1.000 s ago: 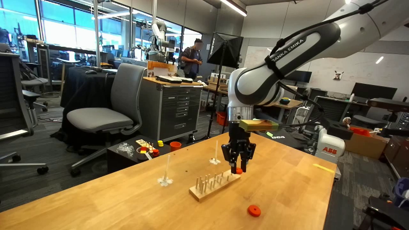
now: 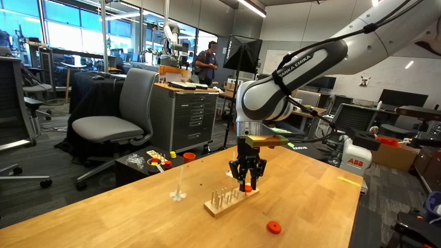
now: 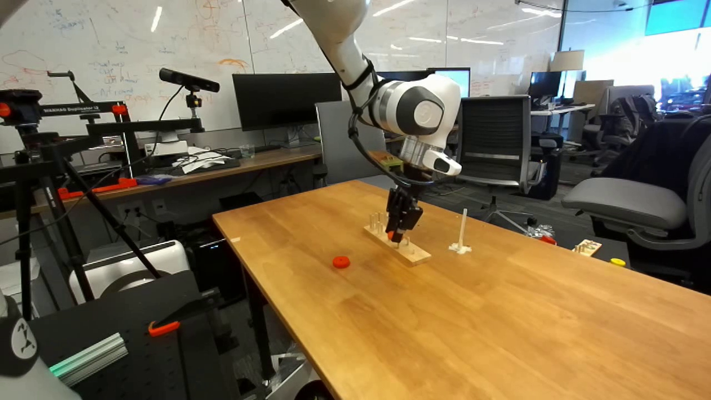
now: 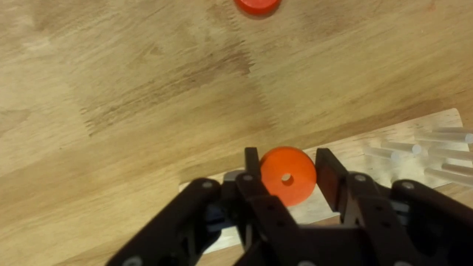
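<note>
Gripped from both sides, a round red-orange disc (image 4: pixel 288 177) with a small centre hole sits between the fingers of my gripper. In the wrist view the disc covers part of the pale wooden peg board (image 4: pixel 350 155), whose pegs (image 4: pixel 401 148) cluster to the right. My gripper (image 2: pixel 248 188) points down at the board's far end in exterior view 1. Whether the disc touches a peg or the board is hard to tell. A second red disc (image 2: pixel 273 227) lies flat on the table, apart from the board; its edge (image 4: pixel 258 5) shows at the top of the wrist view.
A thin upright rod (image 2: pixel 179 182) on a taped base stands on the table (image 2: pixel 136 210) to the left of the board; another rod (image 2: pixel 233 157) is partly behind my gripper. Off the table, a low black stand holds an orange cup (image 2: pixel 189 157) and small parts. Much of the tabletop is bare.
With the disc in it, my gripper has shifted left and slightly lower in exterior view 1, from the board's far tip to over its far-end pegs. The loose disc and board have not moved.
</note>
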